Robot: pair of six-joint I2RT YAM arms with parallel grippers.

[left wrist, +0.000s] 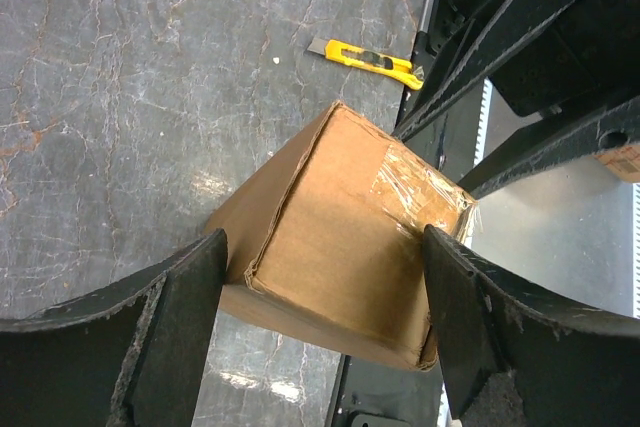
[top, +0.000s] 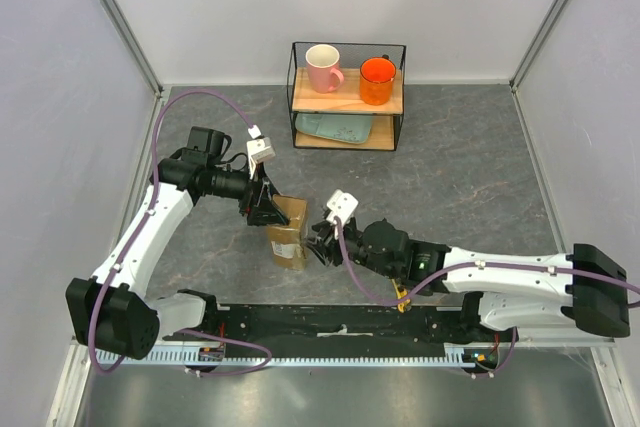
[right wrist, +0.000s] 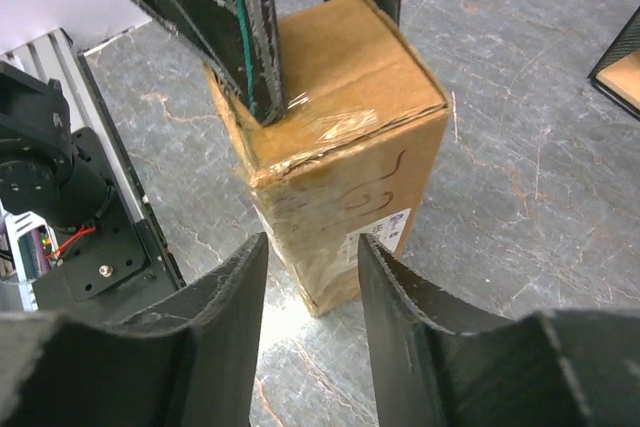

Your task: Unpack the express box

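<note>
The brown cardboard box (top: 290, 237) stands upright on the dark table, left of centre. Tape and a white label (right wrist: 375, 237) show on one side in the right wrist view. My left gripper is over the box top, its spread fingers (left wrist: 190, 277) on either side of it; whether they press the cardboard is unclear. From the right, my right gripper faces the taped, labelled side, its fingers parted with a gap between. In the left wrist view its fingertips (left wrist: 485, 182) are close to the taped edge; contact cannot be judged.
A yellow box cutter (top: 401, 292) lies on the table beneath the right arm. At the back stands a rack (top: 345, 97) with a pink mug (top: 323, 69), an orange mug (top: 377, 81) and a pale green tray (top: 335, 127). The table's right side is largely clear.
</note>
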